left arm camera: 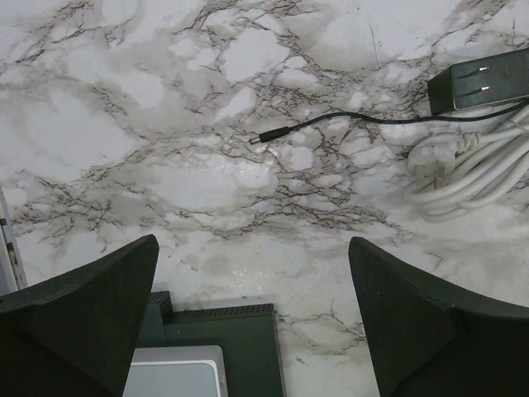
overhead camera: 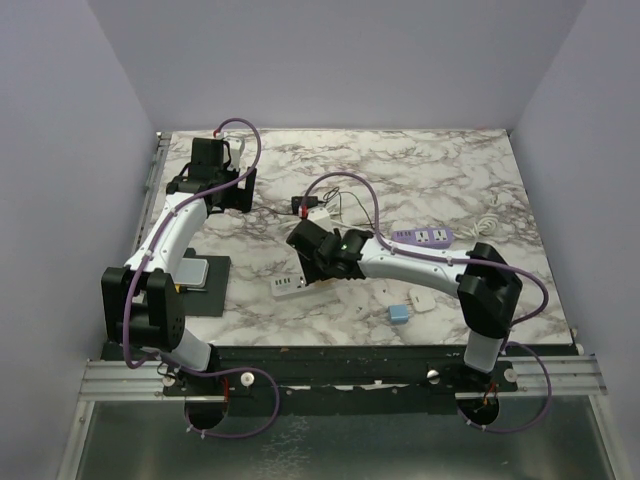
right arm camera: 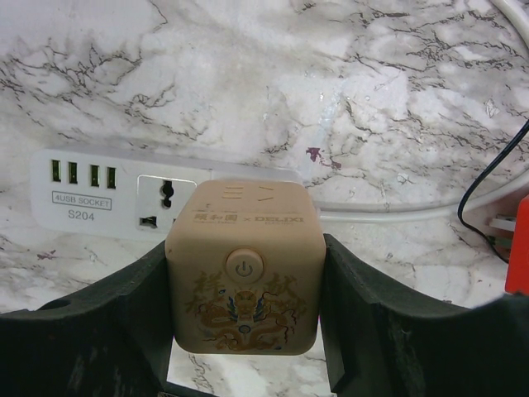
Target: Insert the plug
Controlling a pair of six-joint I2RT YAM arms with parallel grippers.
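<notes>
My right gripper is shut on a beige cube-shaped plug adaptor (right arm camera: 246,285), which has a power button and a dragon print. The adaptor covers the right part of a white power strip (right arm camera: 87,194) marked 4USB SOCKET. One socket (right arm camera: 157,203) shows to the left of it. The adaptor's prongs are hidden, and whether it touches the strip I cannot tell. Over the left side of the table, my left gripper is open and holds nothing; bare marble shows between its fingers.
A black adapter (left arm camera: 479,83) with a thin cable and a coiled white cord (left arm camera: 471,178) lie beyond the left gripper. A dark box (overhead camera: 207,300) sits front left. To the right are a purple strip (overhead camera: 423,237) and a blue block (overhead camera: 399,313). The back right is clear.
</notes>
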